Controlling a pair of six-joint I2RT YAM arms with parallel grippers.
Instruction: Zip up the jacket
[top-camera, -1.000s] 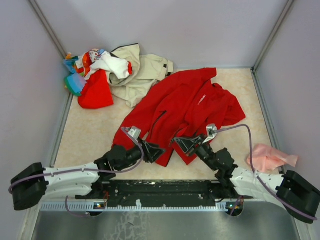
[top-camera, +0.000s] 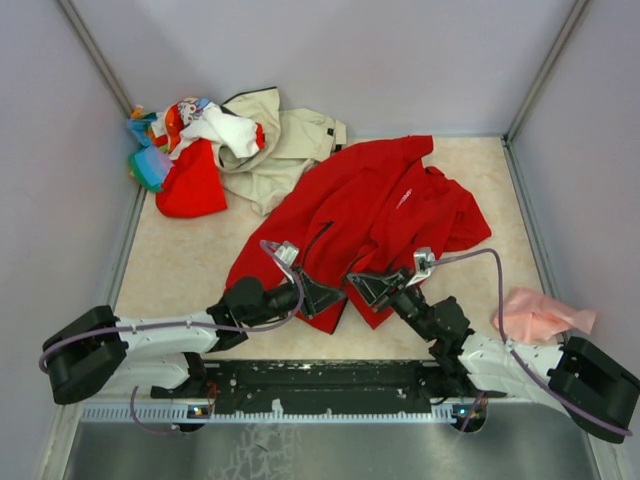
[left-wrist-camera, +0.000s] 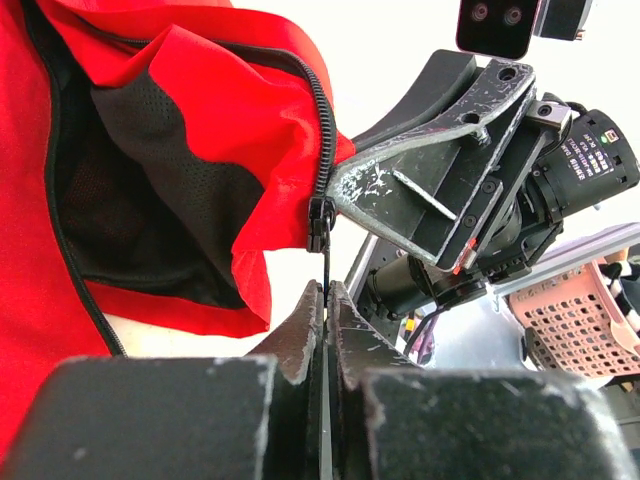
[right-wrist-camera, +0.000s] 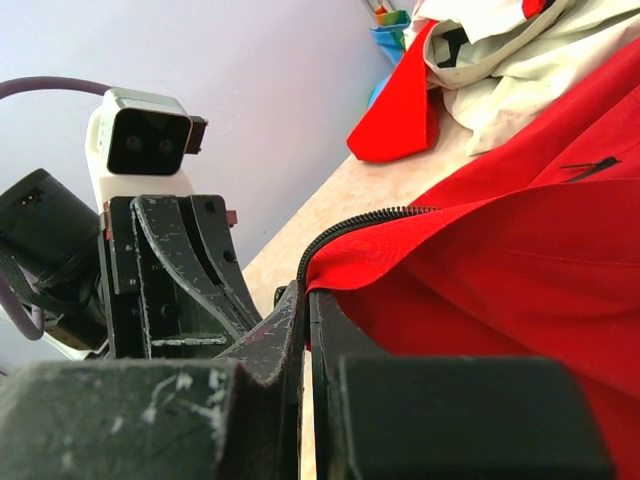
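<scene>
The red jacket (top-camera: 410, 190) lies spread on the table, front hem toward me. My right gripper is shut on the jacket's front edge with its black zipper tape (right-wrist-camera: 355, 222), lifting it. My left gripper is shut at the lower end of that zipper, where the black slider (left-wrist-camera: 320, 222) hangs; a thin black strip below the slider runs into its fingertips. In the top view the two grippers face each other over the jacket's near part, close together.
A pile of beige, white, red and colourful clothes (top-camera: 280, 150) lies at the back left. A pink cloth (top-camera: 540, 312) is at the right edge. Bare table shows left and right of the jacket.
My left gripper has moved right and slightly up in the top view, toward the right gripper. The right arm looks unmoved.
</scene>
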